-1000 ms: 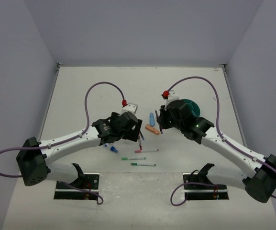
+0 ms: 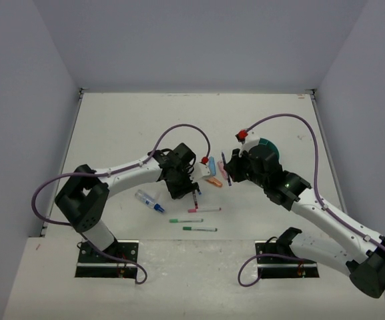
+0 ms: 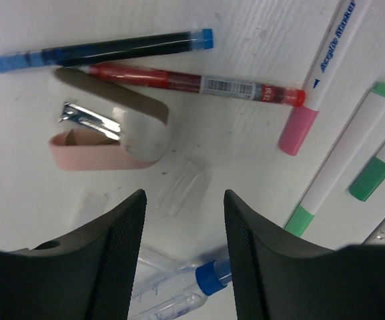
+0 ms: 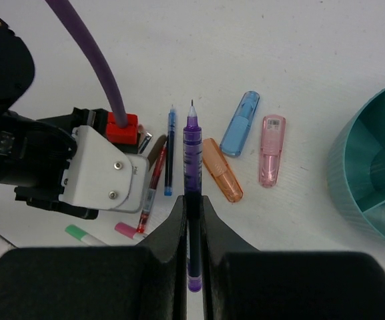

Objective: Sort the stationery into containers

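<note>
My right gripper is shut on a purple pen [image 4: 193, 143], which stands out past the fingertips and is held above the table, left of the teal divided container [image 4: 352, 180]. The left gripper is open over the table, its fingers pointing down. Between and beyond its fingers lies a small clear object [image 3: 184, 187], blurred. Around it are a pink-and-brown stapler [image 3: 95, 157], a blue pen [image 3: 119, 48], a red pen [image 3: 199, 85] and a clear bottle-like item with a blue collar [image 3: 209, 279].
A pink-capped marker [image 2: 204, 210] and two green-capped markers [image 2: 186, 221] [image 2: 199, 229] lie at the front. Orange [image 4: 221, 170], blue [image 4: 240, 123] and pink [image 4: 272, 150] highlighters lie between the arms. The back of the table is clear.
The left gripper has turned and moved toward the front, and its arm has folded in. My right gripper has shifted slightly right with the purple pen in it.
</note>
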